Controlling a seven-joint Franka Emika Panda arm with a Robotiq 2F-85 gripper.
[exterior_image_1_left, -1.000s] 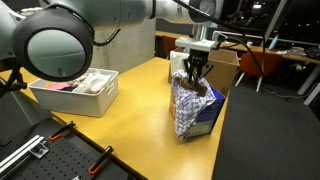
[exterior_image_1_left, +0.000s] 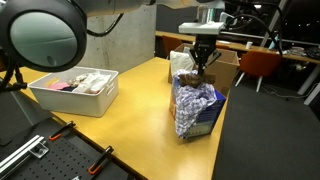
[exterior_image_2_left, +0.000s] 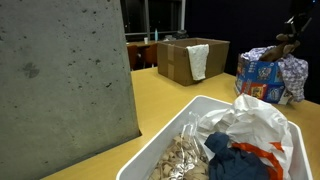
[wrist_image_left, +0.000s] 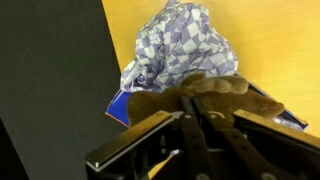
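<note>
My gripper is shut on a brown, soft-looking item (wrist_image_left: 228, 103), which spreads out to both sides below the fingers in the wrist view. A blue box (exterior_image_1_left: 205, 123) stands on the table in exterior view 1, with a checkered lavender-and-white cloth (exterior_image_1_left: 195, 108) draped over its front side. The brown item (exterior_image_2_left: 287, 45) shows above the box (exterior_image_2_left: 261, 74) in exterior view 2, at the right edge. I cannot tell whether its lower part still touches the box or the cloth.
A white bin (exterior_image_1_left: 75, 101) holding bagged goods and fabrics stands at the table's left. Behind the blue box is a large cardboard box (exterior_image_2_left: 177, 64) with a cloth over its edge. Bare table (exterior_image_1_left: 135, 120) lies between bin and blue box.
Over the last second my gripper has risen a little and shifted slightly right, the brown item rising with it. The blue box and checkered cloth look unmoved.
</note>
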